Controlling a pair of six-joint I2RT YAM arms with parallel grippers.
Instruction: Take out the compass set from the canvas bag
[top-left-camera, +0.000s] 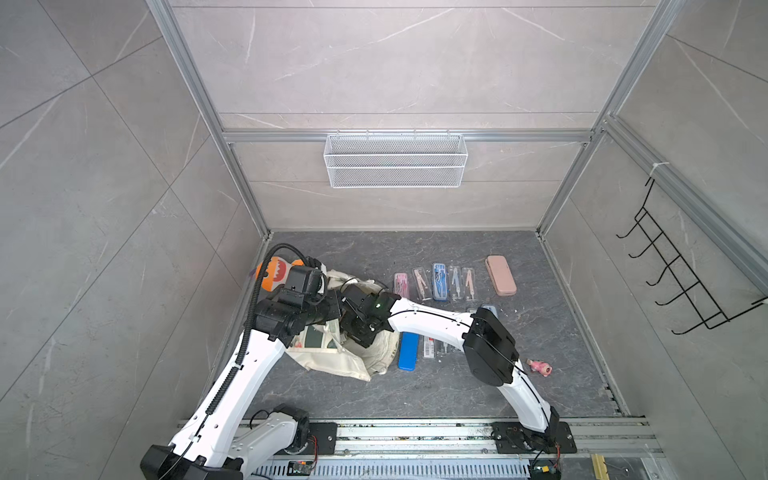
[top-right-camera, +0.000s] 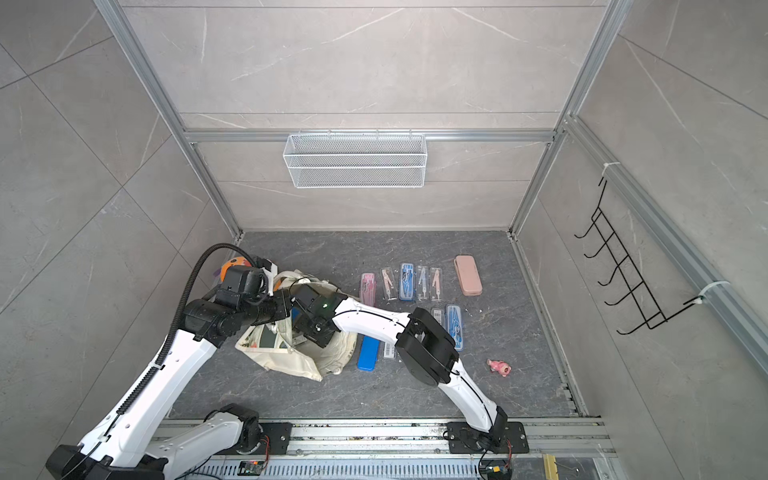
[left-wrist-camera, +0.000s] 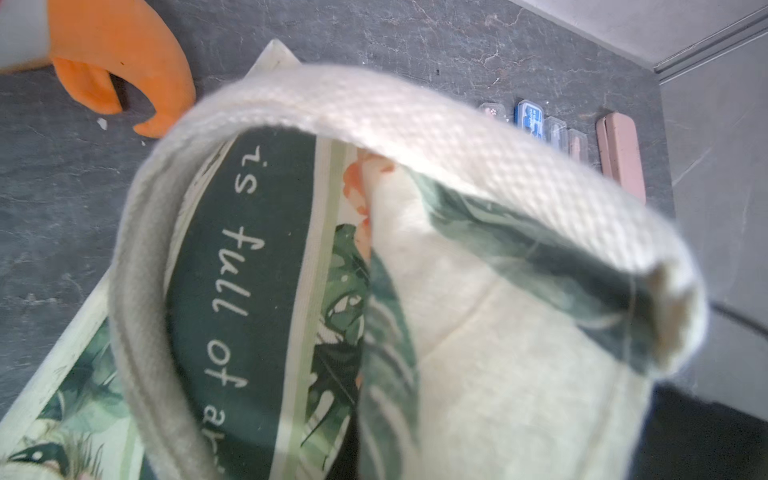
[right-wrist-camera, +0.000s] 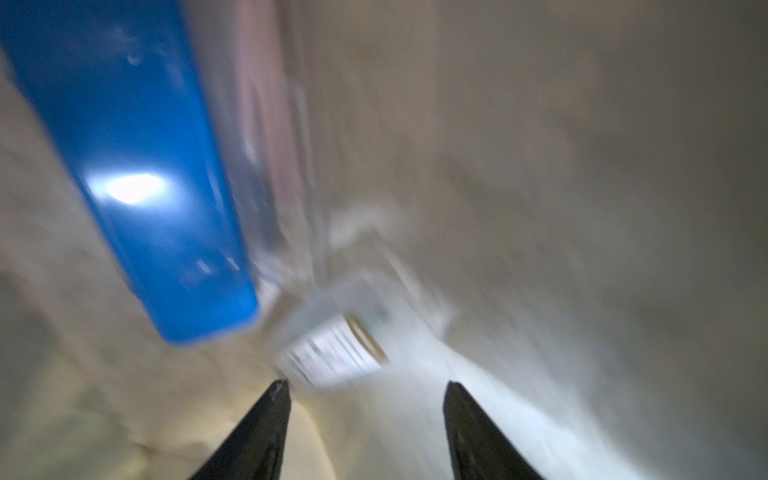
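Observation:
The canvas bag (top-left-camera: 324, 360) lies open at the left of the floor. My left gripper (top-left-camera: 320, 304) is at its left rim; in the left wrist view its white strap (left-wrist-camera: 344, 96) fills the middle and the fingers are hidden. My right gripper is down inside the bag, fingers apart with nothing held between them. Blurred ahead of it lie a blue case (right-wrist-camera: 152, 200), a clear slim case with pink inside (right-wrist-camera: 276, 144) and a small clear item with a white label (right-wrist-camera: 328, 352). I cannot tell which is the compass set.
Several stationery cases (top-right-camera: 406, 280), a pink case (top-right-camera: 468, 274) and a pink toy (top-right-camera: 498, 367) lie right of the bag. An orange item (left-wrist-camera: 136, 48) is beyond its left side. A mesh basket (top-left-camera: 395, 160) and a hook rack (top-left-camera: 680, 280) hang on the walls.

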